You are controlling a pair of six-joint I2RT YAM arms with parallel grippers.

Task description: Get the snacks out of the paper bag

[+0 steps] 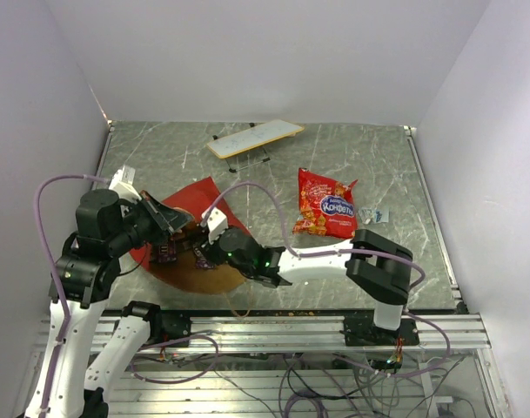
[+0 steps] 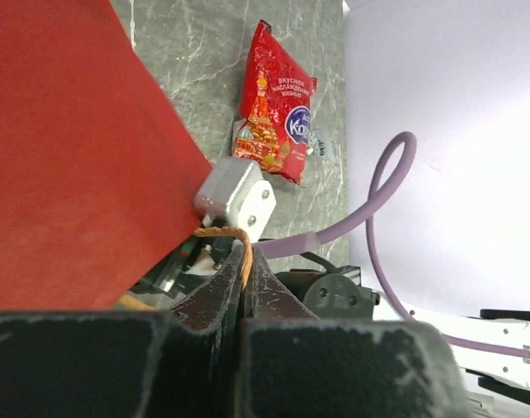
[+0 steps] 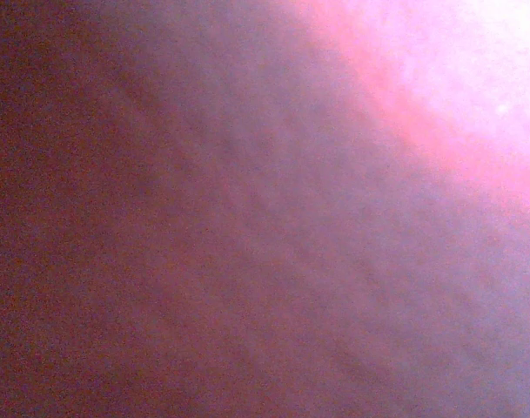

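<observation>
The red-and-brown paper bag lies open on its side at the left of the table, with dark purple snack packets inside. My left gripper is at the bag's top, shut on an orange cord handle in the left wrist view. My right gripper reaches into the bag's mouth, its fingers hidden; its wrist view is a pinkish-brown blur. A red snack bag lies outside, to the right.
A whiteboard on a stand stands at the back. A small clear packet lies beside the red snack bag. White walls enclose the table; bare table is free at the back left and front right.
</observation>
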